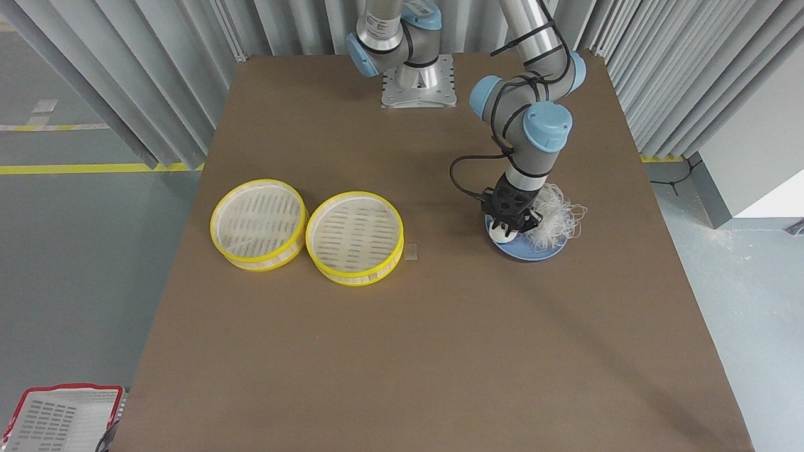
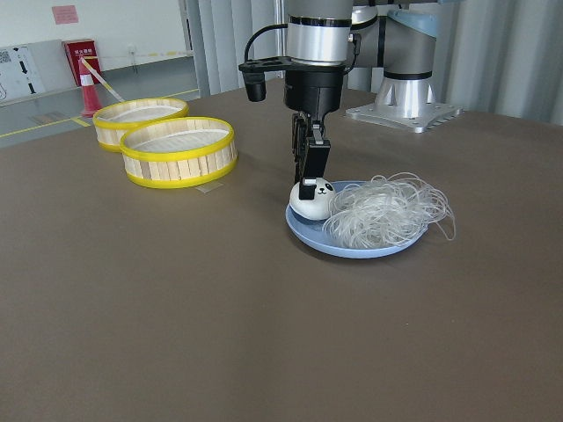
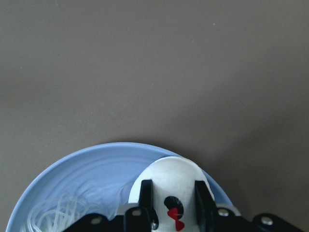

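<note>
A white panda-faced bun [image 2: 310,204] sits on a blue plate [image 2: 339,249] beside a tangle of translucent noodle-like strands [image 2: 383,214]. My gripper is down over the bun, one finger on each side of it in the wrist view; whether it grips or only surrounds it I cannot tell. In the front view the bun [image 1: 499,233] is mostly hidden under the gripper, with the strands [image 1: 558,218] to its right.
Two yellow-rimmed steamer baskets [image 1: 258,222] [image 1: 354,233] stand left of the plate. My own arm [image 1: 418,75] is at the back. The front of the brown table [image 1: 422,361] is clear.
</note>
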